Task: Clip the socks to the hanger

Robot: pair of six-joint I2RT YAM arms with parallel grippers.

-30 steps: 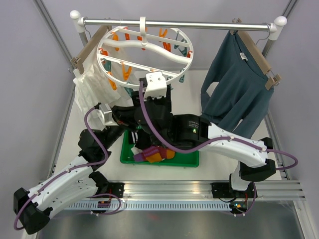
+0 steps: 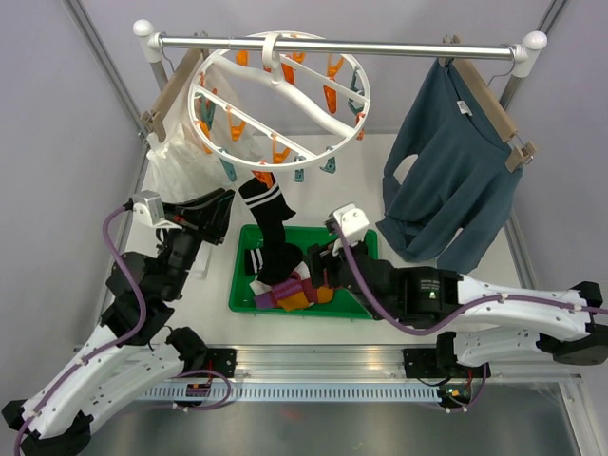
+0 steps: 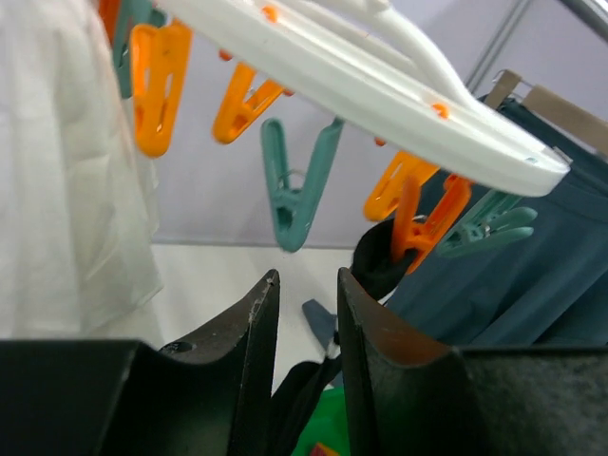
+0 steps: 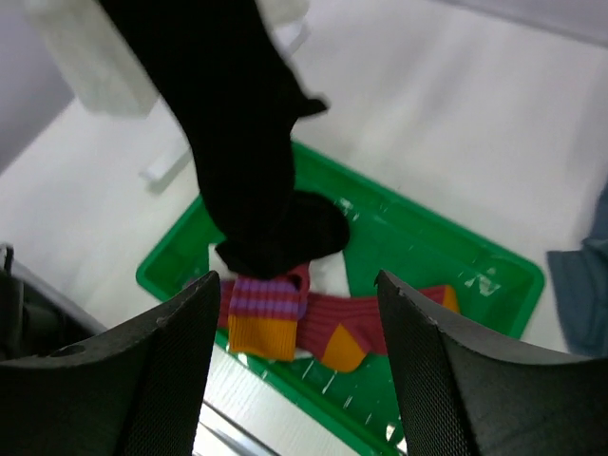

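Note:
A round white clip hanger (image 2: 285,161) hangs from the rail, with orange and teal clips. A black sock with white stripes (image 2: 271,214) hangs from it; in the left wrist view an orange clip (image 3: 427,223) grips its top. My left gripper (image 2: 214,214) is left of the sock, below the hanger, its fingers slightly apart with nothing visible between them. My right gripper (image 2: 328,261) stands open over the right part of the green bin (image 2: 347,237). In the right wrist view, the sock hangs down over the bin, which holds colourful socks (image 4: 266,313).
A grey-blue long-sleeved top hangs on a wooden hanger at the right. A white garment (image 2: 171,161) hangs at the left. The white tabletop around the bin is mostly clear.
My right gripper has moved away from the hanger, down and to the right. My left gripper has backed leftward from the sock. The hanger's clips have shifted slightly.

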